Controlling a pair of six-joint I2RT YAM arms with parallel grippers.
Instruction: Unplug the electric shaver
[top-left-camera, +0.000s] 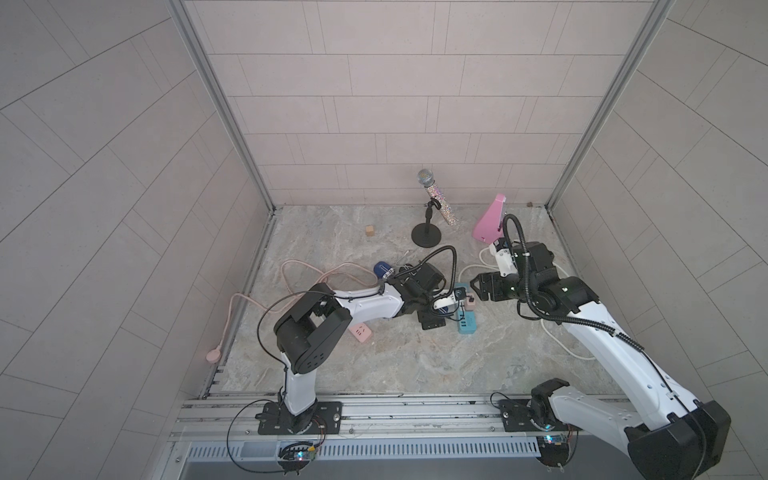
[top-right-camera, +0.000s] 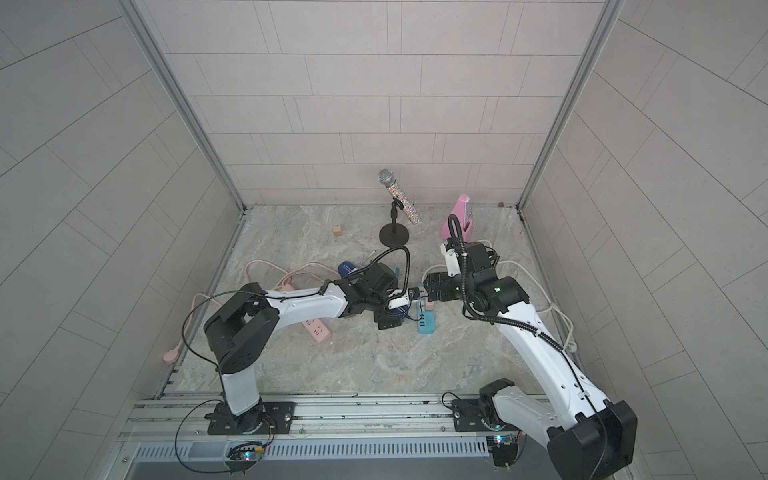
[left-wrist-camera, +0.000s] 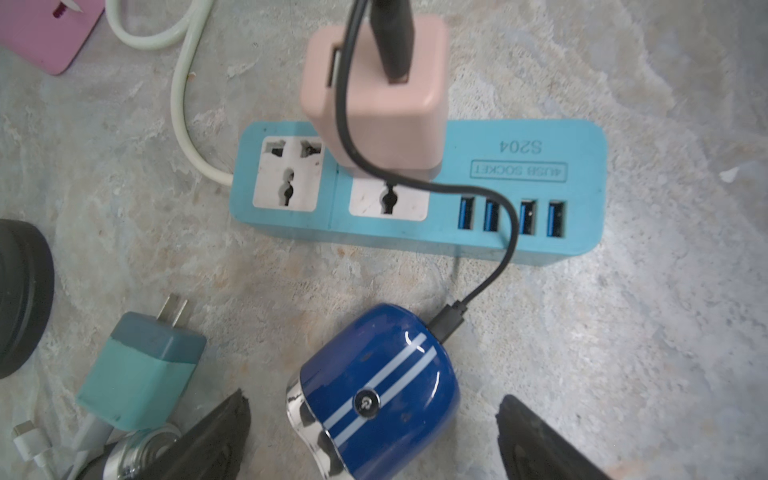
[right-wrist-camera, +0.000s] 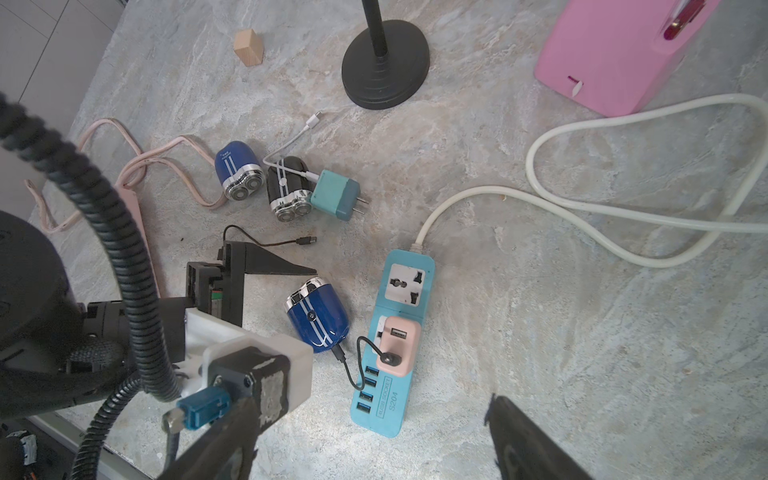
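A blue electric shaver (left-wrist-camera: 384, 392) with two white stripes lies on the table, a black cable (left-wrist-camera: 512, 220) plugged into its end. That cable runs to a pink adapter (left-wrist-camera: 376, 96) seated in the blue power strip (left-wrist-camera: 588, 188). Spread wide, my left gripper hovers over the shaver, its fingers on either side and nothing held. My right gripper is open too, raised above the table close to the strip's right side. In the right wrist view the adapter (right-wrist-camera: 398, 345) shows the cable's plug (right-wrist-camera: 390, 358) in its face.
Another blue shaver (right-wrist-camera: 238, 169), a black shaver (right-wrist-camera: 288, 188) and a teal charger (right-wrist-camera: 336, 194) lie behind the left arm. Farther back stand a black stand base (right-wrist-camera: 386, 64) and a pink object (right-wrist-camera: 612, 56). A white cord (right-wrist-camera: 592, 208) loops across the right side.
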